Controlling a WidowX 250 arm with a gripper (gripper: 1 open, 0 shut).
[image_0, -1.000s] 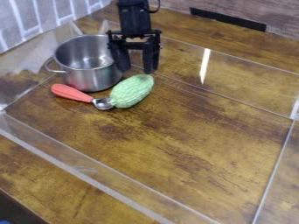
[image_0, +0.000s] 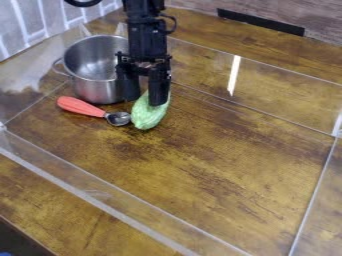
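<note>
My black gripper (image_0: 144, 78) is lowered at the right side of a steel pot (image_0: 88, 77), open, with its fingers around the upper end of a pale green vegetable (image_0: 150, 117), which looks like a bitter melon. The fingertips partly hide that end, and whether they touch it is unclear. A red-handled utensil (image_0: 80, 106) with a small steel head lies in front of the pot, its head beside the green vegetable.
The wooden table (image_0: 227, 170) is otherwise clear to the right and in front. Clear panels or strips run along the left and right, and a white lattice stands at the back left.
My gripper has come down and forward onto the green vegetable, now covering its upper end. The pot and the red-handled utensil look unmoved.
</note>
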